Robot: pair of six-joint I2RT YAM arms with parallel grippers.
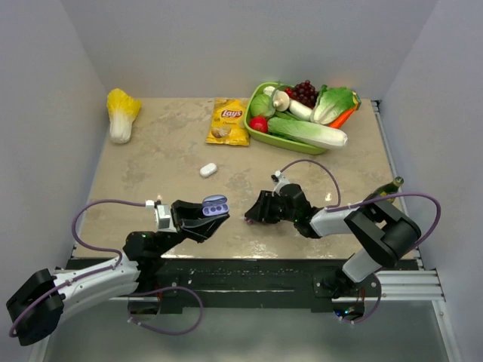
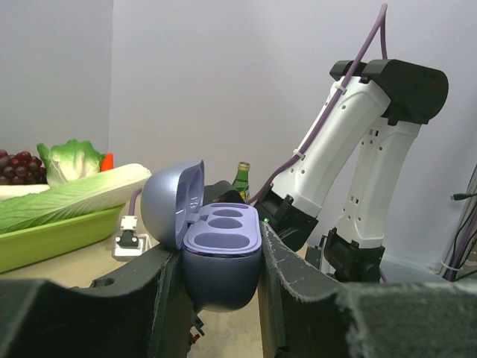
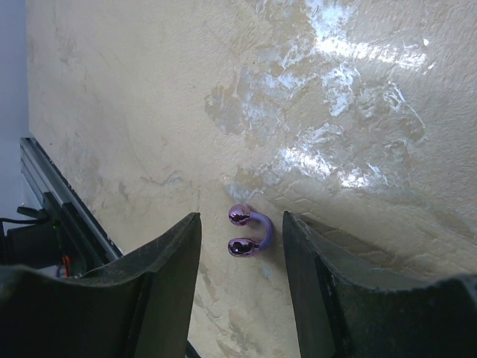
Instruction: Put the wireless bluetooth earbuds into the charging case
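My left gripper (image 1: 207, 222) is shut on the lavender charging case (image 2: 221, 272), held upright above the table's front with its lid flipped open; the slots seen in its top look empty. A small shiny purple earbud piece (image 3: 244, 245), U-shaped, lies on the table (image 3: 134, 134). My right gripper stands open low over it, a fingertip on either side. In the top view that piece is mostly hidden by the right gripper (image 1: 256, 215).
A small white object (image 1: 208, 170) lies mid-table. A green basket (image 1: 294, 148) of vegetables, a chips bag (image 1: 226, 121) and a pale cabbage (image 1: 121, 117) sit at the back. A green bottle (image 1: 387, 188) stands at the right, behind the right arm.
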